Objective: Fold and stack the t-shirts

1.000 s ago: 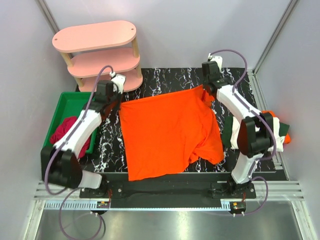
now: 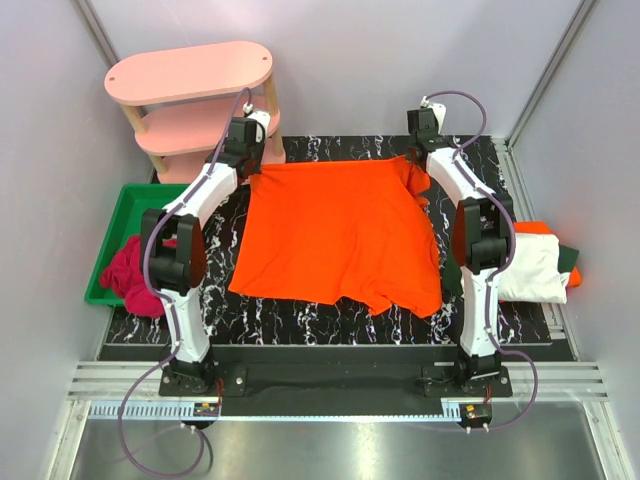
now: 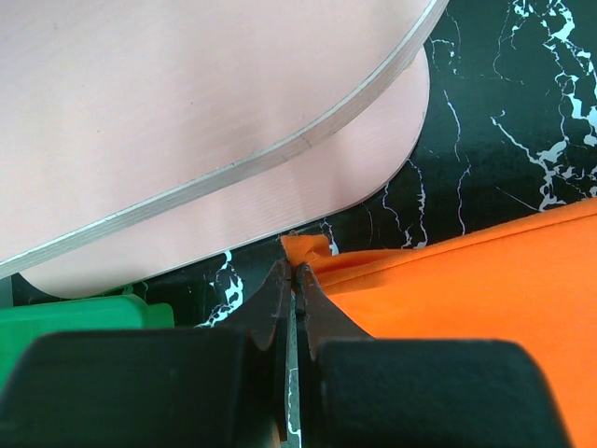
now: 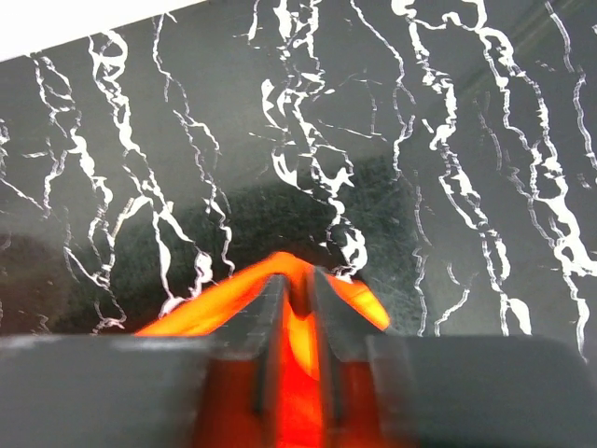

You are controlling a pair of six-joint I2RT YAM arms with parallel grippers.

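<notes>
An orange t-shirt [image 2: 330, 235] is spread across the table, its far edge drawn straight between my two grippers. At its far left corner, my left gripper is shut on a bit of the cloth. My right gripper is at the far right corner, where the shirt [image 4: 219, 303] bunches up. A narrow gap shows between its blurred fingers, with orange cloth in it and no firm pinch visible. The shirt's lower right side is wavy.
Pink shelves [image 2: 190, 72] stand close behind my left gripper. A green bin [image 2: 125, 225] with dark red cloth [image 2: 140, 280] sits at the left. White cloth [image 2: 532, 270] and other folded cloth lie at the right. Bare dark table surrounds the shirt.
Over the last second, both arms moved away from the front, carrying the shirt's far edge back; its front edge now lies on the table. Lately the arms are moving.
</notes>
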